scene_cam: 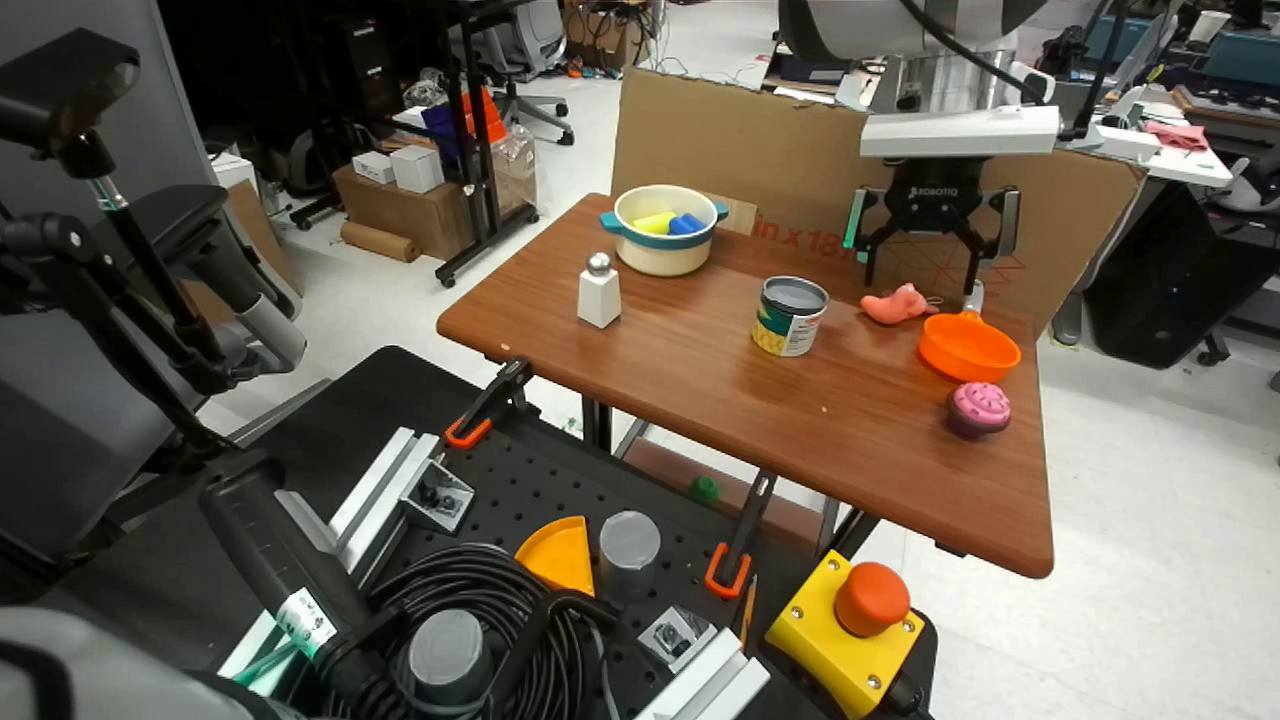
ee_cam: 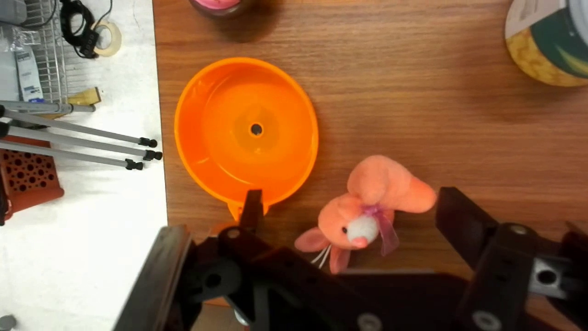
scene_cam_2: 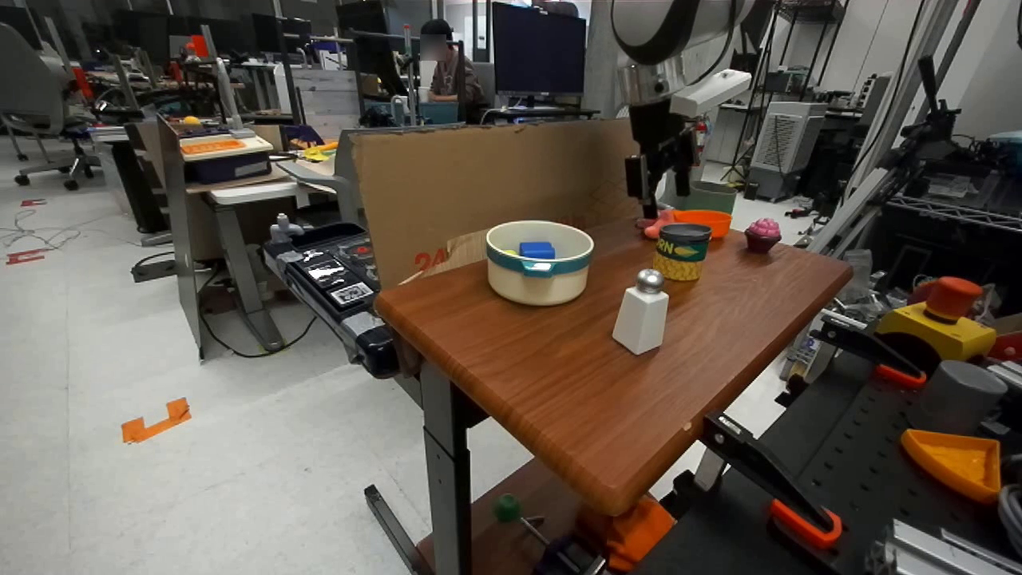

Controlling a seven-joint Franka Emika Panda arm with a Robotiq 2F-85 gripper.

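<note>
Wide open and empty, my gripper [scene_cam: 920, 286] hangs over the back right of the table, above the pink plush toy [scene_cam: 896, 305]. In the wrist view the plush toy [ee_cam: 372, 207], with its white muzzle and purple ribbon, lies between and beyond my fingertips. An orange funnel-like bowl [ee_cam: 246, 129] with a hole in its middle sits beside the toy, and my left fingertip [ee_cam: 252, 207] overlaps its rim in that view. The bowl's white handle [scene_cam: 973, 295] shows behind the right finger. Whether the fingertips touch anything is unclear.
A corn can [scene_cam: 789, 317] stands left of the toy, a pink-topped cupcake [scene_cam: 979, 408] in front of the orange bowl. Farther left are a white shaker [scene_cam: 599, 292] and a cream pot [scene_cam: 663, 257] holding yellow and blue pieces. Cardboard [scene_cam: 744, 150] borders the back; the table's front middle is bare.
</note>
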